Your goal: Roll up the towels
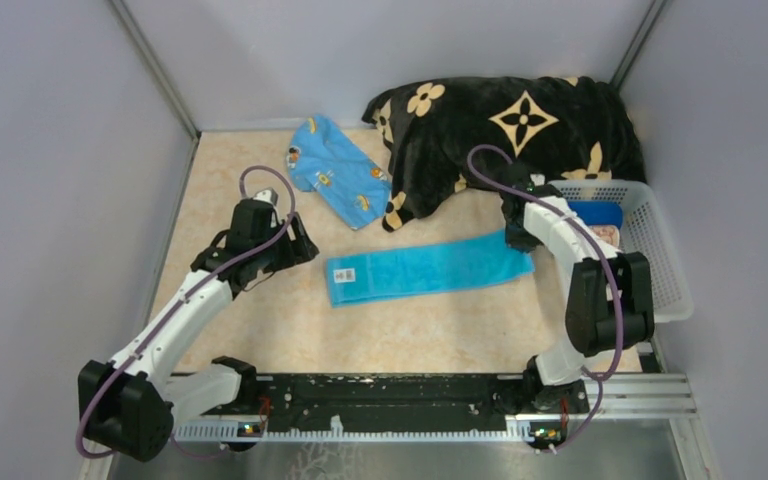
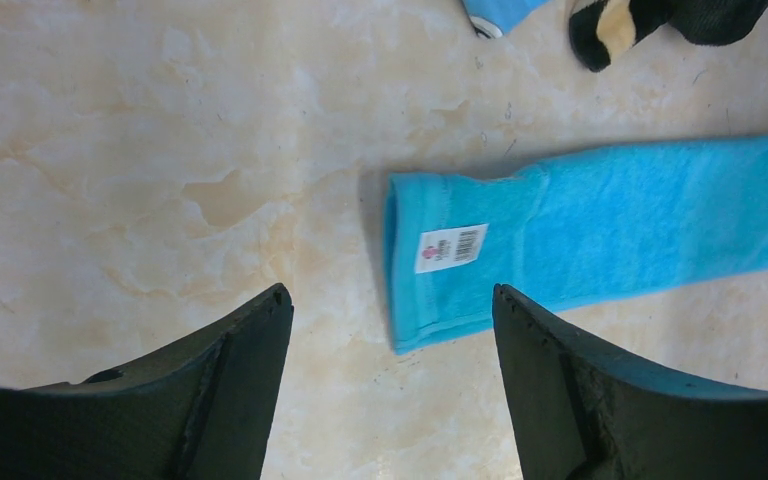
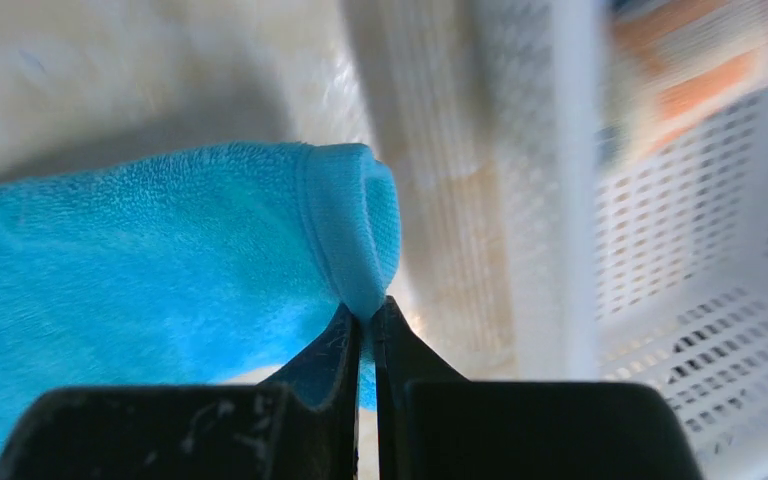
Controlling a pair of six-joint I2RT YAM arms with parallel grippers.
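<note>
A turquoise towel (image 1: 415,269), folded into a long strip, lies across the middle of the table, its right end slanting toward the back. A white barcode label (image 2: 451,248) shows on its left end. At the right end, my right gripper is shut on the towel's edge, pinching a fold of cloth between its fingertips. My left gripper (image 1: 305,241) hovers behind and left of the labelled end; its fingers (image 2: 245,340) are spread wide with nothing between them, and the towel's left end shows beyond the gap.
Close by the right arm stands a white basket (image 1: 663,260) with a blue item inside. Behind the towel lie a patterned blue cloth (image 1: 335,170) and a black blanket (image 1: 480,120) with beige motifs. Bare table shows in front and at left.
</note>
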